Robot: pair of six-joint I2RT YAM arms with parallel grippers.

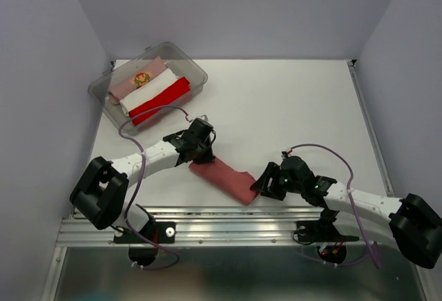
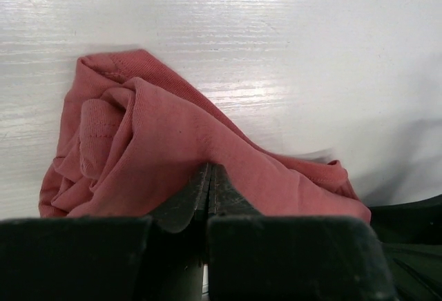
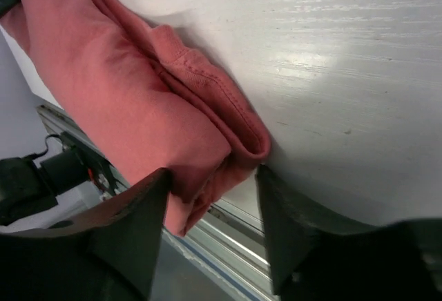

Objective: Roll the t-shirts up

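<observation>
A pink t-shirt, folded into a long bundle, lies diagonally at the table's front. My left gripper is shut on its upper-left end, the fingertips buried in rumpled cloth. My right gripper is part open at the other end, fingers on either side of the cloth's tip, where a folded hem shows.
A clear bin at the back left holds several folded shirts: pink, white and red. The back and right of the table are otherwise clear. The metal front rail runs just below the bundle.
</observation>
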